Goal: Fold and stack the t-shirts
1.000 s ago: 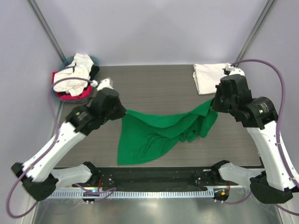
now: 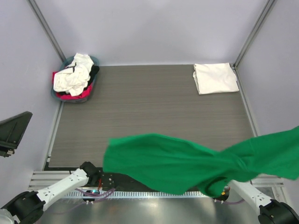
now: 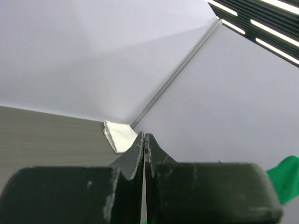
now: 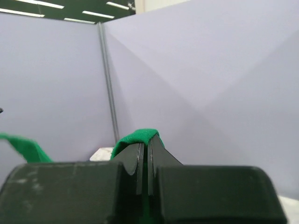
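Note:
A green t-shirt (image 2: 173,163) is stretched in the air across the front of the top view, running off the right edge. My left gripper is shut, with nothing visible between its tips; some green cloth (image 3: 284,179) shows beyond it at the right. My right gripper is shut on the green t-shirt (image 4: 135,137), whose edge drapes over its tips. A folded white t-shirt (image 2: 216,78) lies flat at the back right of the table.
A tub of white, red and black clothes (image 2: 74,78) sits at the back left. The middle of the grey table (image 2: 149,102) is bare. Walls bound the back and sides.
Both arms have lifted and spread outward, carrying the green t-shirt up off the table toward the front. My grippers have largely left the top view.

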